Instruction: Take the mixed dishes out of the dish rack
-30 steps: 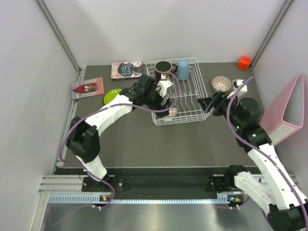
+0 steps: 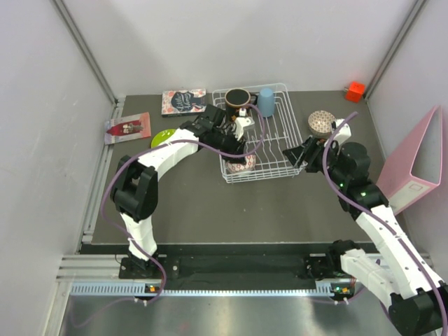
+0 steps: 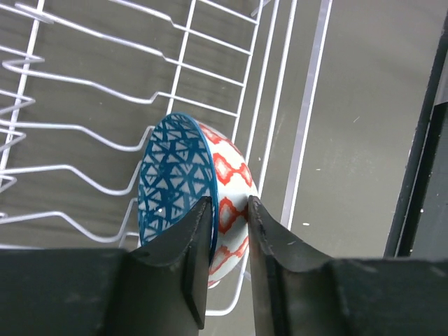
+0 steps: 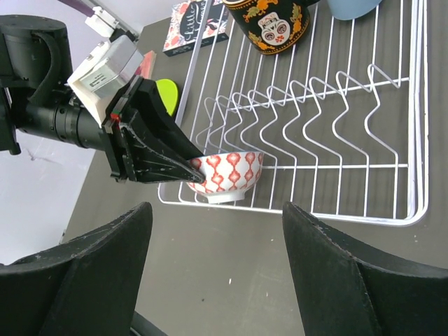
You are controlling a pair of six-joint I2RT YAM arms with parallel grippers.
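In the white wire dish rack, a bowl with red pattern outside and blue triangles inside sits at the near-left part. My left gripper has its fingers on either side of the bowl's rim; in the right wrist view it reaches onto the bowl from the left. How tightly it grips is unclear. A dark patterned mug and a blue cup stand at the rack's back. My right gripper is open and empty at the rack's right side.
A patterned round dish lies right of the rack, a lime plate left. Booklets lie at the back left, an orange cube at the back right, a pink binder at the right. The front counter is clear.
My left arm has shifted slightly toward the back, its gripper staying at the bowl, of which more shows in the top view. The right arm has moved slightly.
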